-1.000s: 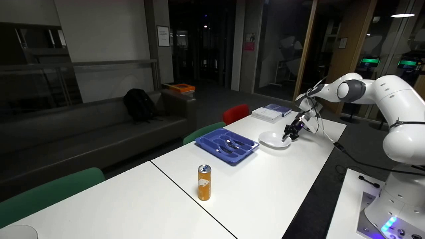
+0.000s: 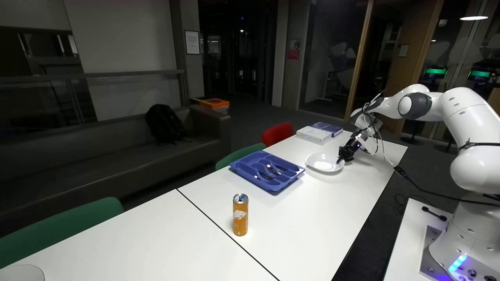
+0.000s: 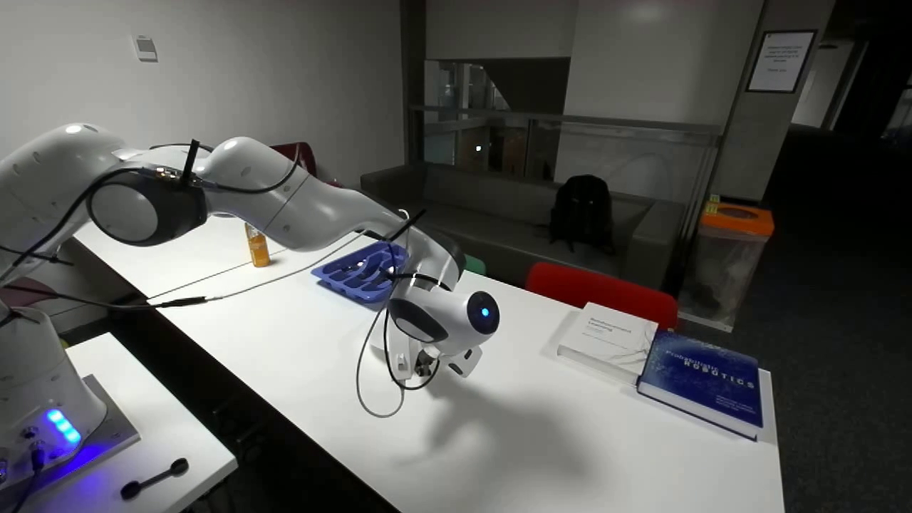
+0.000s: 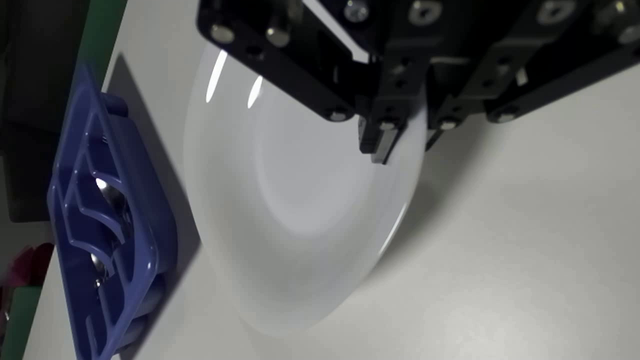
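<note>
A white plate (image 2: 322, 162) is at the far part of the table, right of the blue cutlery tray in exterior view 1. My gripper (image 2: 341, 160) is at its right rim, shut on it. In the wrist view the fingers of the gripper straddle the rim of the plate (image 4: 288, 282), one inside the bowl-like hollow and one outside. A shadow lies along the plate's right side; whether it clears the table I cannot tell. In exterior view 2 the arm hides most of the plate and the fingertips.
Cutlery lies in the blue tray (image 2: 267, 169) beside the plate. An orange can (image 2: 240, 215) stands nearer on the table. Two books, one white (image 3: 608, 342) and one blue (image 3: 702, 376), lie near the far end. The table's front right side is clear.
The plate and my gripper have shifted slightly to the right in exterior view 1, with the gripper still at the rim. The tray, can and books have stayed put.
</note>
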